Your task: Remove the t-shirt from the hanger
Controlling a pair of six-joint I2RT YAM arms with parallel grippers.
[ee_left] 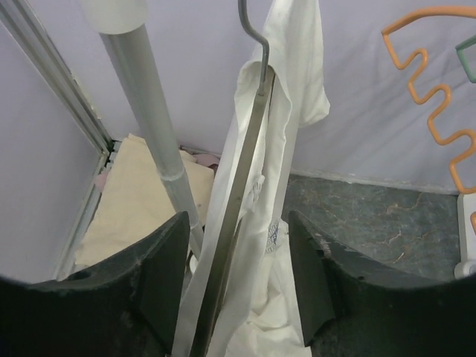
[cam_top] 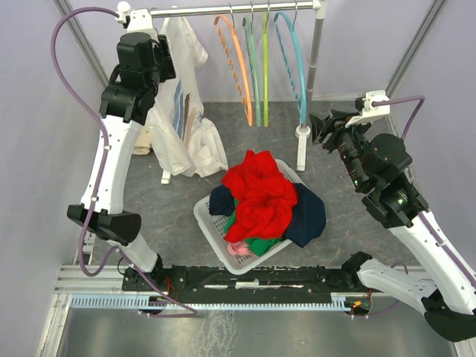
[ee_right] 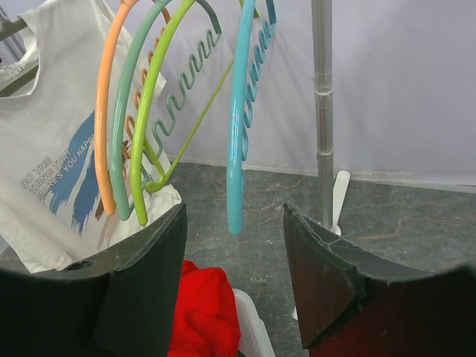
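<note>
The white t-shirt (cam_top: 190,134) hangs at the left end of the rail on a grey hanger, whose hook rises over the rail; in the right wrist view its printed front (ee_right: 52,171) faces out. My left gripper is at the shirt's top, its fingers apart either side of the hanger and collar fabric; whether they touch it I cannot tell. My right gripper (cam_top: 327,126) stands open right of the empty coloured hangers, with nothing between its fingers.
Orange, green and blue (ee_right: 236,149) hangers hang along the rail (cam_top: 193,10). A basket (cam_top: 212,230) of red, navy and green clothes sits on the floor below. A metal post (ee_right: 324,111) stands at the right.
</note>
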